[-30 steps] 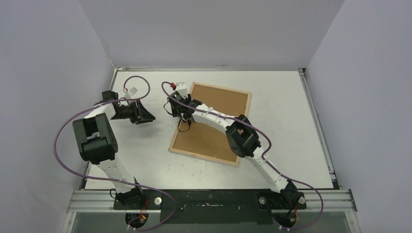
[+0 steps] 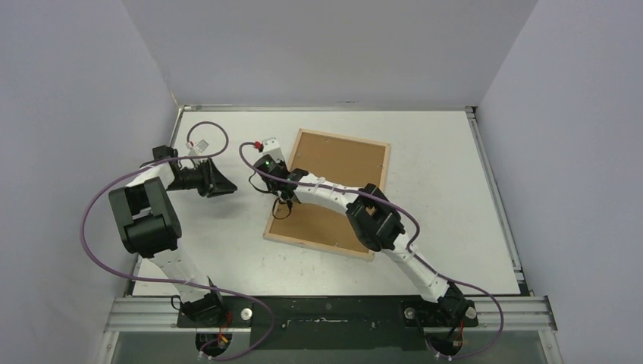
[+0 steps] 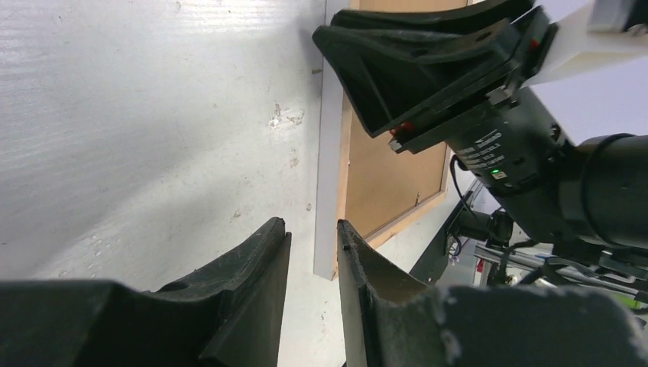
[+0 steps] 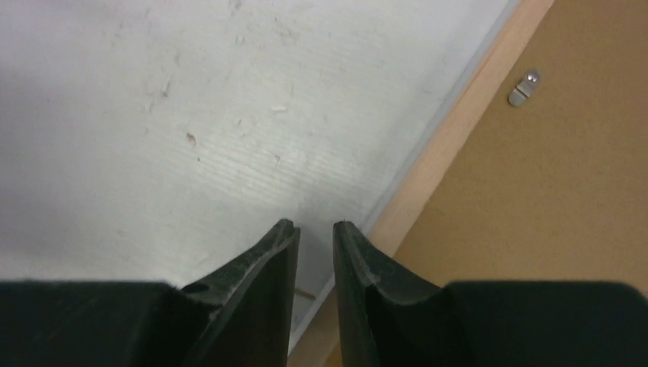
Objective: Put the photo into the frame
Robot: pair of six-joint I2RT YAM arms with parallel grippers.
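Observation:
The picture frame (image 2: 381, 171) lies on the white table, its pale wooden rim around a brown backing panel (image 2: 326, 226). A small metal tab (image 4: 524, 88) sits on the panel in the right wrist view. Above the frame's left side is my right gripper, part open. The frame's rim passes beneath and between its fingers; whether they touch it, I cannot tell. To the left of the frame, over bare table, my left gripper (image 2: 231, 189) has a narrow gap between its fingertips, with nothing in it. No separate photo can be made out.
The right forearm (image 2: 334, 196) crosses over the frame and covers part of it. White table (image 2: 440, 189) is clear to the frame's right, and bare between the left gripper and the frame. Grey walls (image 2: 546, 152) stand at the sides.
My right gripper moved left a little. The frame shifted slightly left along with it. The left gripper has drifted a little left.

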